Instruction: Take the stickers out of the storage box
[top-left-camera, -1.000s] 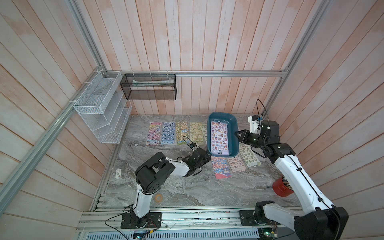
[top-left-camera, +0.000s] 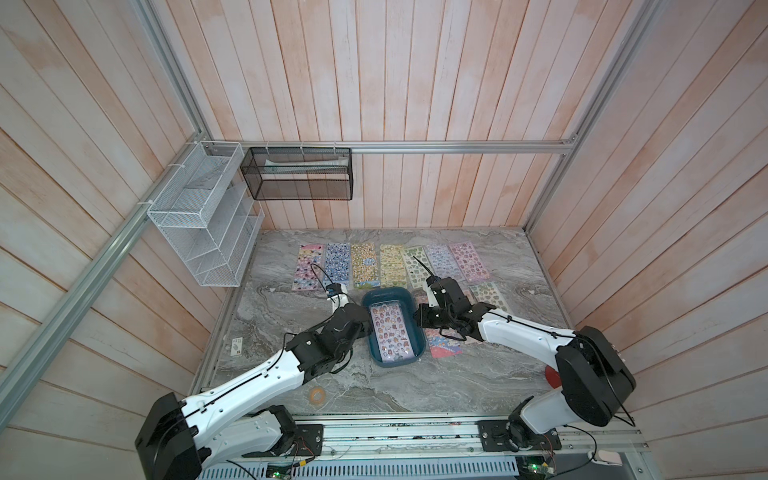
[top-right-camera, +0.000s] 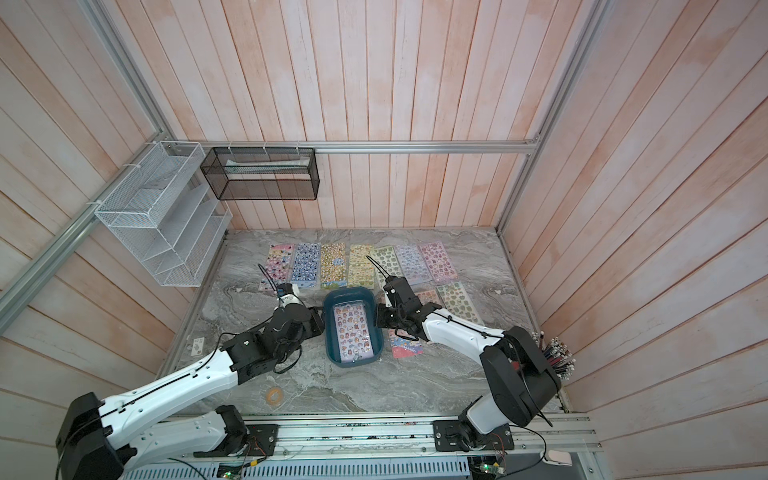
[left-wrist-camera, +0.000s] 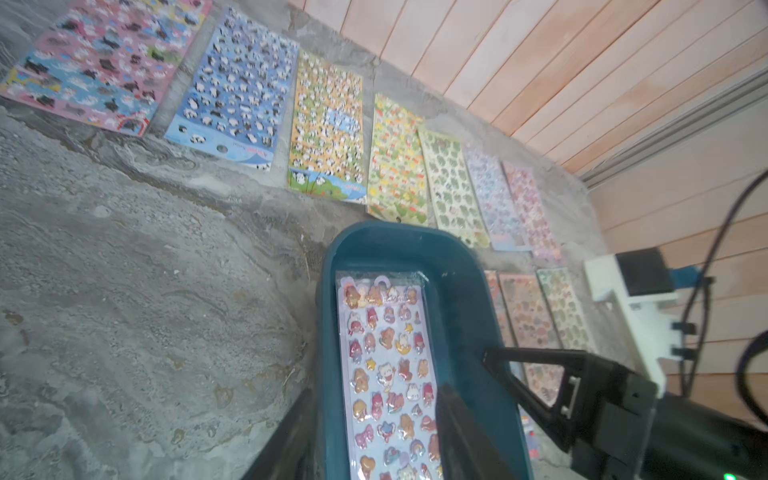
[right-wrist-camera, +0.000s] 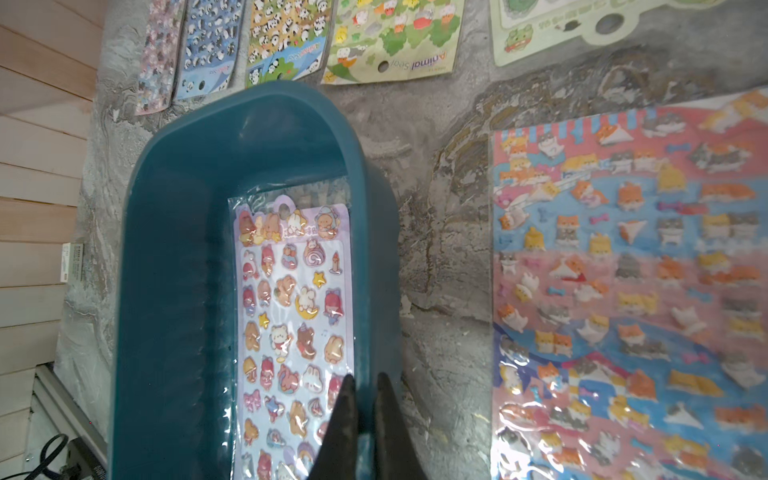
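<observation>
A teal storage box (top-left-camera: 370, 304) with rounded corners sits on or just above the grey marbled table, between my two arms. Inside it lies a pale pink sticker sheet (left-wrist-camera: 384, 376) printed with small animals, with bare box floor along one side. My right gripper is shut on the box's side wall (right-wrist-camera: 384, 264). At the box's left side, my left gripper is part open; in its wrist view, blurred fingers (left-wrist-camera: 294, 444) flank the sheet and the near box wall, gripping nothing. Whether the box bottom touches the table cannot be told.
A row of sticker sheets (top-left-camera: 337, 264) lies along the back of the table. More sheets, among them a pink-blue one (right-wrist-camera: 624, 296), lie right of the box. White wire shelves (top-left-camera: 208, 216) hang at left. The front left of the table is mostly clear.
The box, in my right gripper, has come left and toward the front, over or onto the middle of the table. My left arm swung left, and the box now stands close beside its gripper.
</observation>
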